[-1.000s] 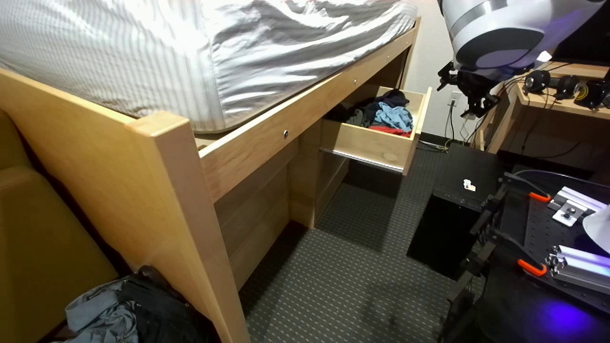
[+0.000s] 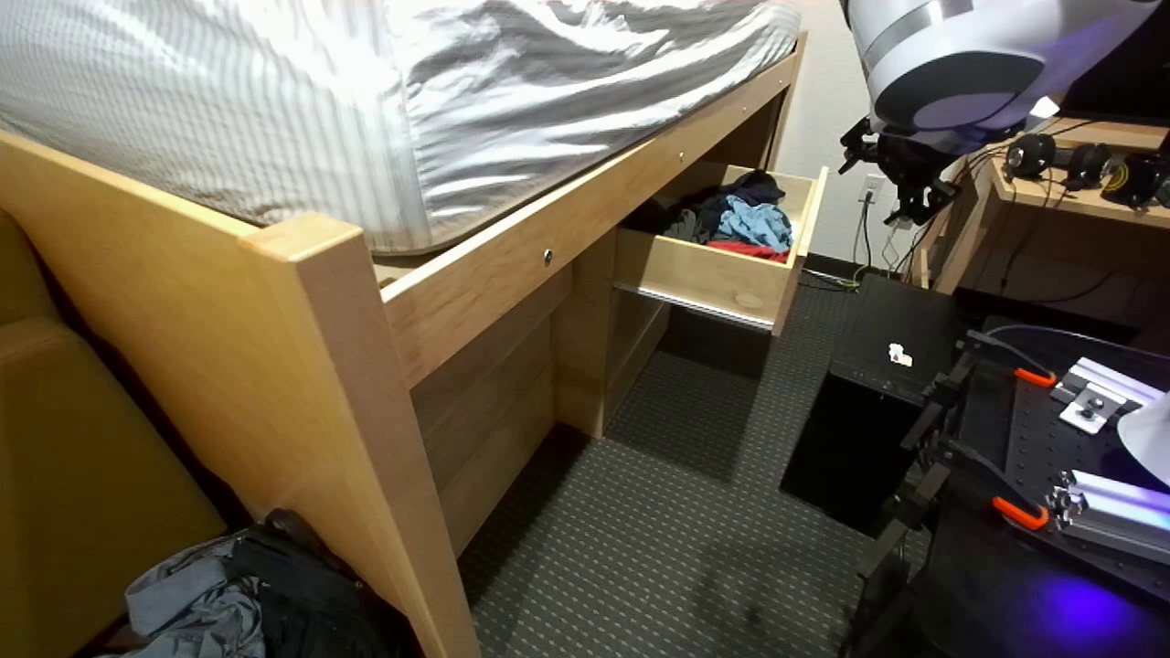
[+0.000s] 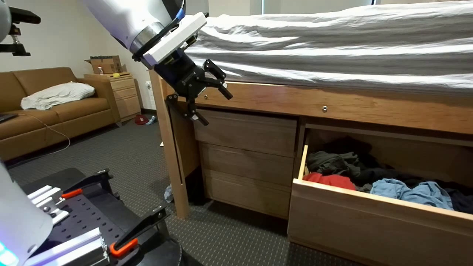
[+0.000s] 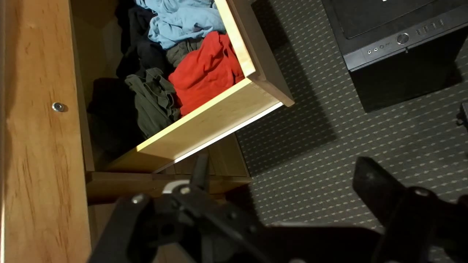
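Observation:
My gripper (image 3: 217, 110) hangs in the air in front of the bed frame, its fingers spread wide and nothing between them. In the wrist view both fingers (image 4: 370, 173) stand far apart. The upper drawer (image 3: 377, 217) under the bed is pulled out. Inside it lie a red cloth (image 4: 205, 74), a light blue cloth (image 4: 186, 24), a dark green-grey cloth (image 4: 151, 103) and black clothing (image 4: 144, 50). From the first exterior view, the gripper (image 2: 867, 196) shows open at the upper right, apart from the drawer's front (image 2: 809, 225).
A black computer case (image 2: 877, 340) stands on the carpet near the drawer. Clamps and metal rails sit on the black robot table (image 2: 993, 581). Closed drawers (image 3: 246, 164) lie left of the pulled-out one. Carpet (image 2: 658, 548) between bed and table is clear.

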